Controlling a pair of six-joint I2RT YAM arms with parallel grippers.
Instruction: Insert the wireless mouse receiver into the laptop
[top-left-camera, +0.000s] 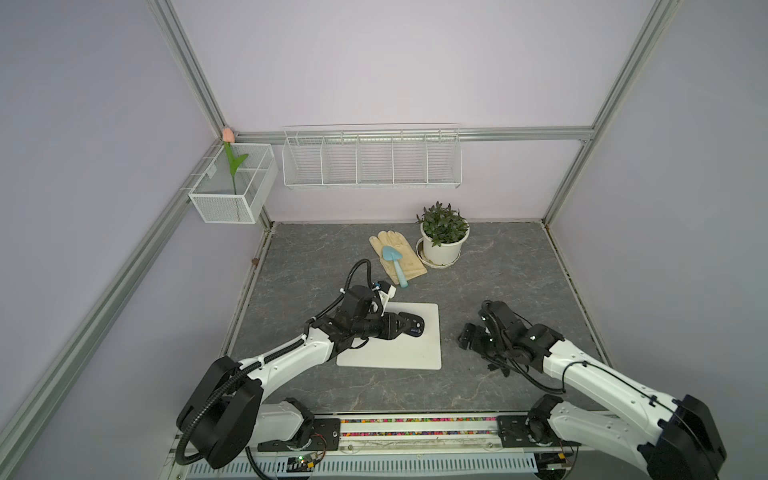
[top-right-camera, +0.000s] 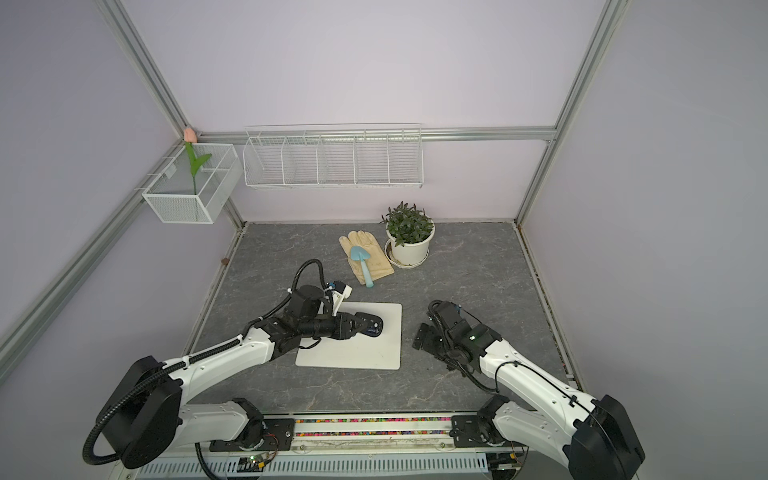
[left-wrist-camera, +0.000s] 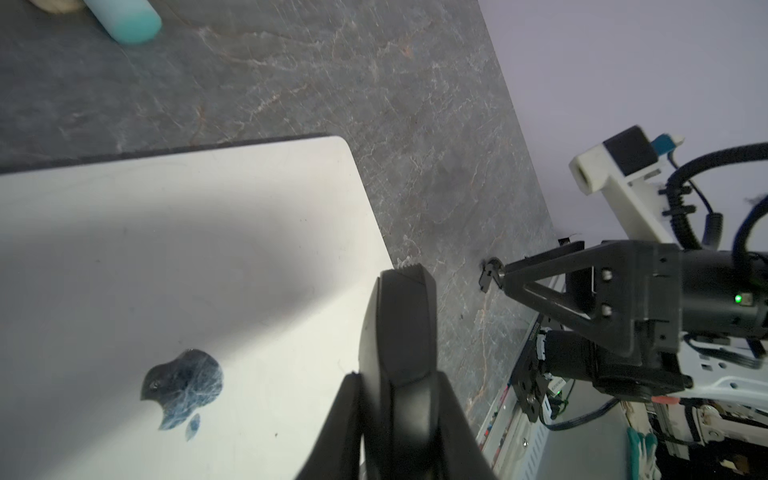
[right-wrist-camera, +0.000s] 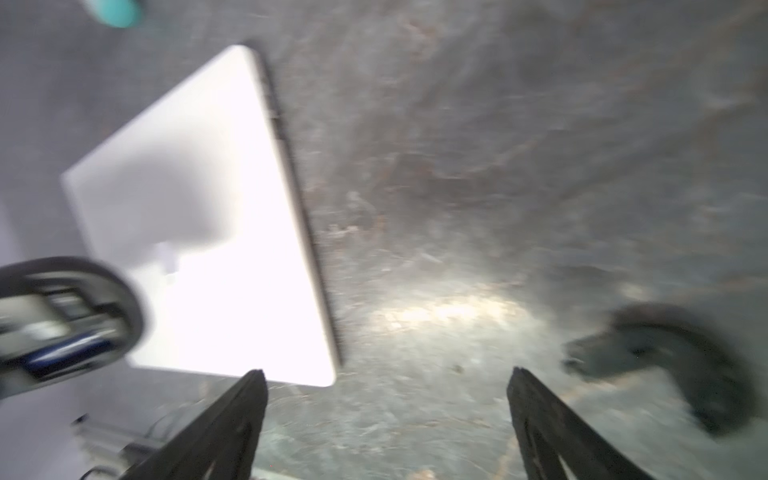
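A black mouse (top-left-camera: 413, 324) is gripped by my left gripper (top-left-camera: 397, 325), held over the white closed laptop (top-left-camera: 416, 357). In the left wrist view the mouse (left-wrist-camera: 405, 328) stands edge-on between the fingers. At the left of the right wrist view, the mouse (right-wrist-camera: 132, 308) appears blurred, its underside showing a hollow with something blue inside. My right gripper is to the right of the laptop, low over the table, its fingers (right-wrist-camera: 232, 424) apart with nothing between them. I cannot make out the receiver.
A dark curved object (right-wrist-camera: 680, 360) lies on the grey table close to the right gripper. Behind the laptop are a work glove (top-left-camera: 408, 256), a blue trowel (top-left-camera: 393, 256) and a potted plant (top-left-camera: 442, 240). Bare table separates the laptop from the right arm.
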